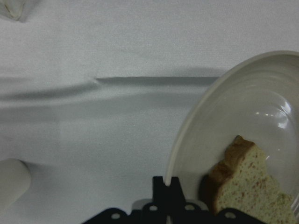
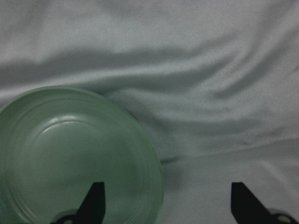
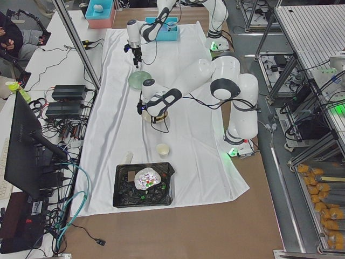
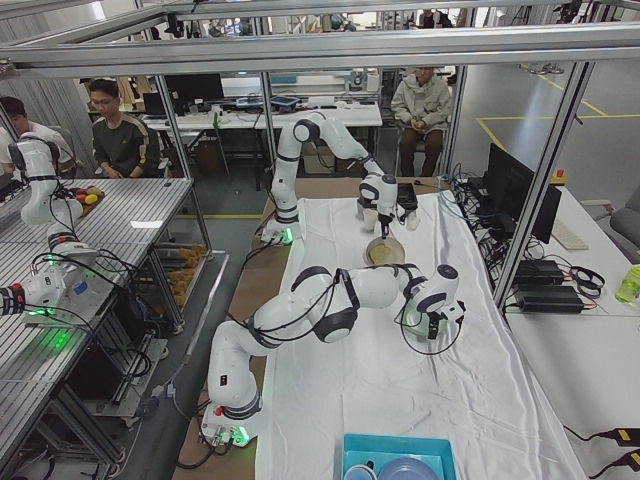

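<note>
A beige plate (image 1: 233, 107) holding a bread slice (image 1: 247, 186) sits mid-table. My left gripper is at that plate's rim with its fingertips close together, shut on the rim. A green plate (image 2: 79, 144) lies further along the table. My right gripper hangs open over the green plate's edge, with nothing between its fingers.
A black tray (image 3: 143, 197) with small items, a cream cup (image 3: 163, 150) and a white object (image 3: 128, 157) stand at one end of the cloth. A blue bin (image 4: 398, 445) with dishes is at the other. Cloth around the plates is clear.
</note>
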